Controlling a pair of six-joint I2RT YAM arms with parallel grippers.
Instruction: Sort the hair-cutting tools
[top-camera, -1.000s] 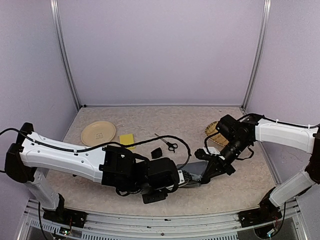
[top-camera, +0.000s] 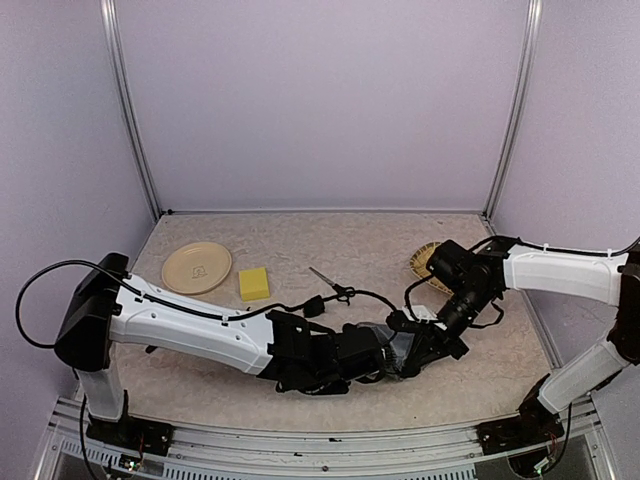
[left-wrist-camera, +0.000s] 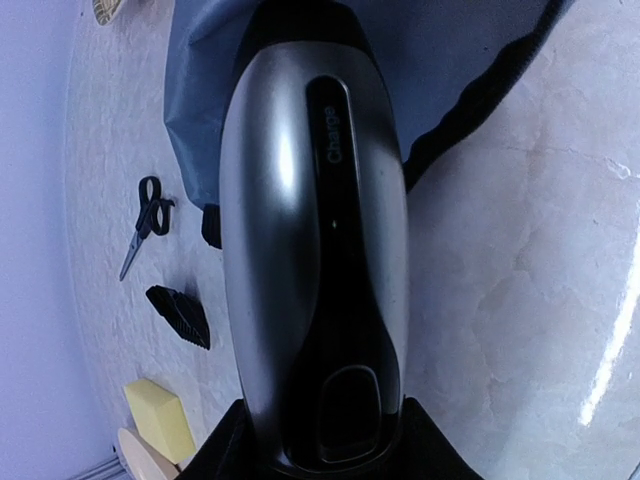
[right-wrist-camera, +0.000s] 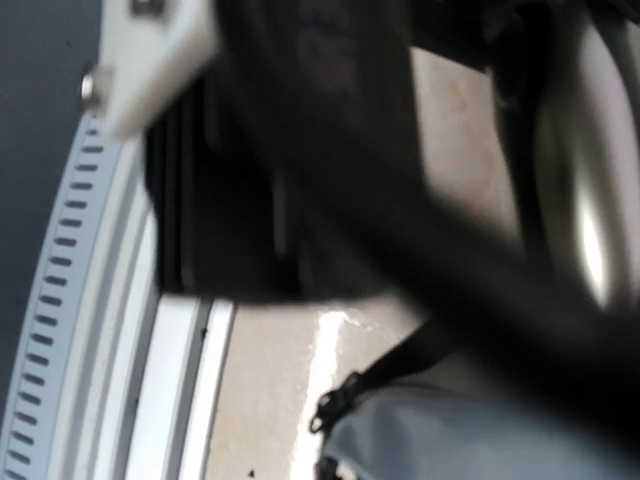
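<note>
My left gripper is shut on a silver-and-black hair clipper (left-wrist-camera: 310, 220), which points towards the grey zip pouch (left-wrist-camera: 200, 100). The clipper's far end overlaps the pouch in the left wrist view; whether it is inside cannot be told. In the top view, my right gripper (top-camera: 412, 368) looks shut at the pouch (top-camera: 400, 345); any cloth between its fingers is hidden. A blurred cable and dark arm parts fill much of the right wrist view, with the pouch at lower right. Scissors (top-camera: 335, 286) and a black comb attachment (top-camera: 314, 306) lie behind the left arm.
A yellow sponge (top-camera: 254, 284) and a round beige plate (top-camera: 197, 268) occupy the table's left back. A wicker basket (top-camera: 424, 260) stands at back right, partly behind the right arm. Both arms crowd close together around the pouch. The table's back middle is clear.
My left arm has moved right, bringing its gripper closer to the right one at the pouch. The right arm has shifted only slightly. Scissors, sponge and plate remain in place.
</note>
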